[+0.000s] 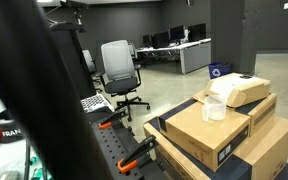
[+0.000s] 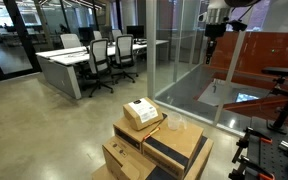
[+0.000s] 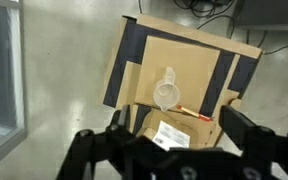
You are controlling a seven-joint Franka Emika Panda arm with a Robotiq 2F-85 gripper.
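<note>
A clear plastic cup with a handle (image 3: 167, 95) rests on the top of a cardboard box (image 3: 183, 58). From the side, the same cup (image 1: 215, 106) stands beside a small cardboard package (image 1: 240, 89). That package's white label (image 3: 171, 136) shows in the wrist view. An orange, pencil-like stick (image 3: 192, 112) lies between the cup and the package. High above the boxes, my gripper (image 2: 212, 47) hangs clear of everything. Its dark fingers (image 3: 231, 121) are spread apart along the lower edge of the wrist view, holding nothing.
Larger cardboard boxes (image 2: 127, 159) form the base under these things. A dark stand with clamps (image 2: 262, 153) is at the right. Cables (image 3: 206, 8) lie on the floor near the boxes. Office chairs (image 2: 99, 54) and desks are far behind, with open floor between.
</note>
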